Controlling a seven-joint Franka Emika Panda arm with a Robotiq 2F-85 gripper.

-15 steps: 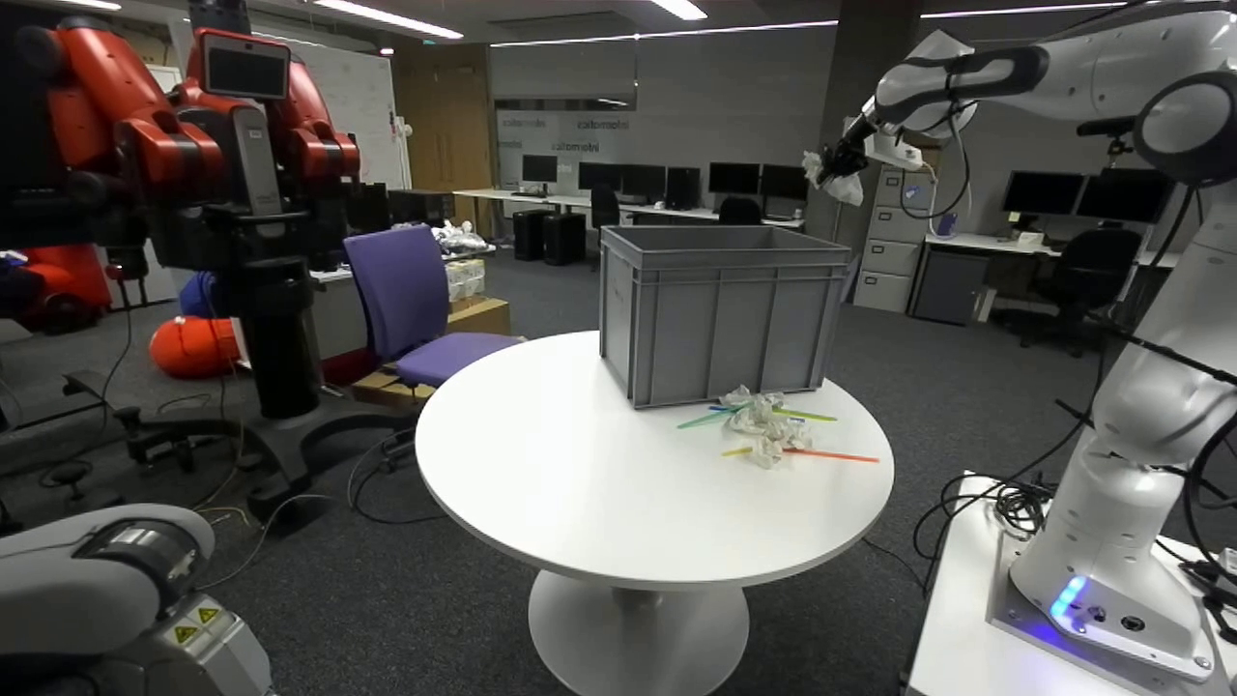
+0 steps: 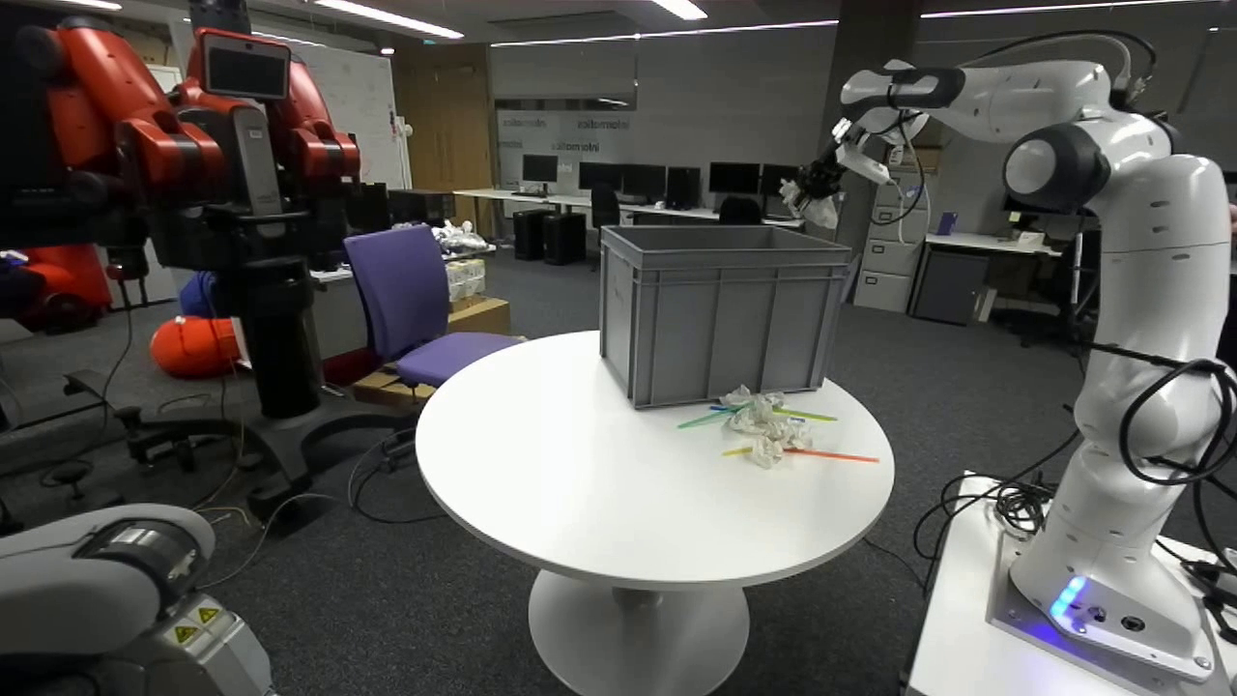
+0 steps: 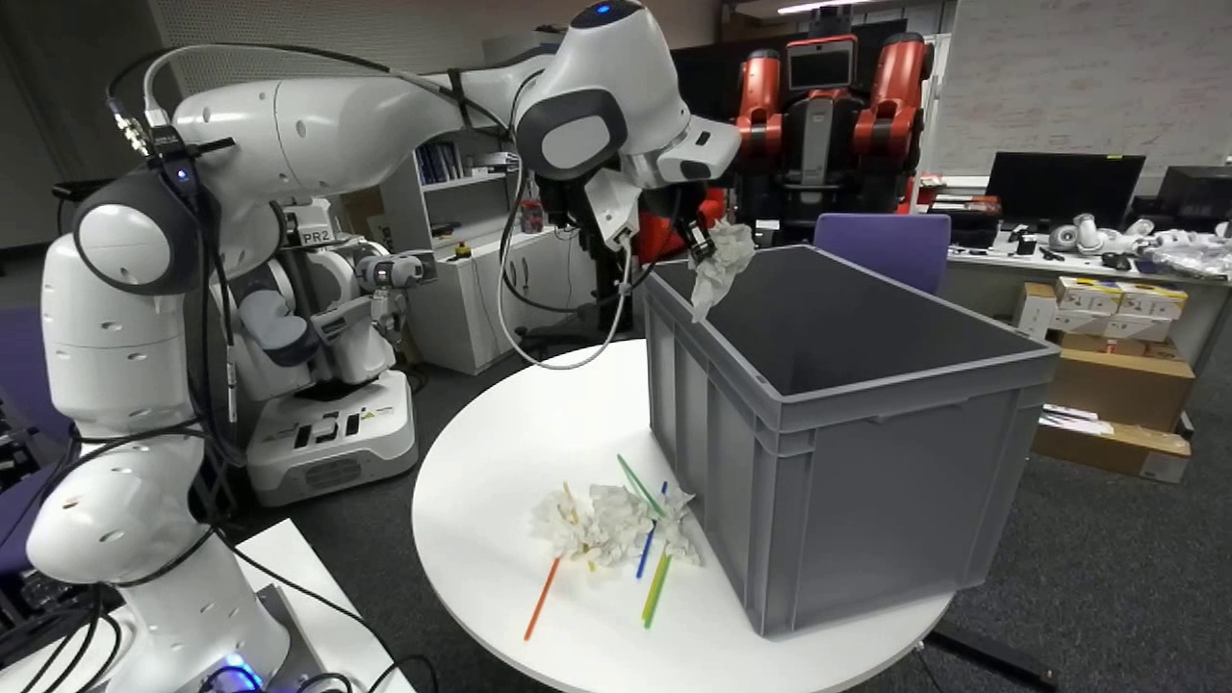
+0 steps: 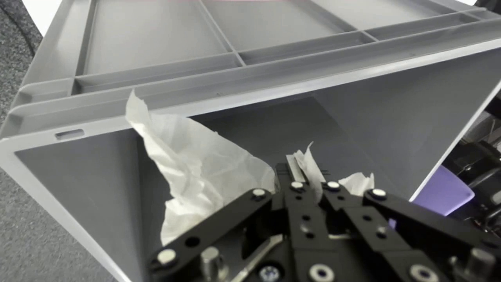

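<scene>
A crumpled piece of white paper (image 4: 202, 169) is pinched in my gripper, which is shut on it; parts of the sheet stick out on both sides of the fingers. In exterior view 2 the paper (image 3: 722, 268) hangs at the near rim of the grey crate (image 3: 912, 508). From the wrist view, the crate's dark inside lies below the paper, and its visible floor is bare. On the white table (image 2: 557, 464), beside the crate, lie crumpled papers (image 3: 612, 526) mixed with coloured straws: orange (image 3: 542, 599), blue (image 3: 646, 550), green (image 3: 638, 483) and yellow-green (image 3: 657, 589).
The crate's tall walls and rim (image 2: 725, 276) stand close under the gripper. A cable (image 3: 554, 364) loops down from the wrist. Left of the crate the tabletop is clear. A purple chair (image 2: 400, 290) stands behind the table.
The arm has moved left and slightly lower in exterior view 1, bringing the held paper closer to the crate's rim. The crate and the pile on the table stayed put.
</scene>
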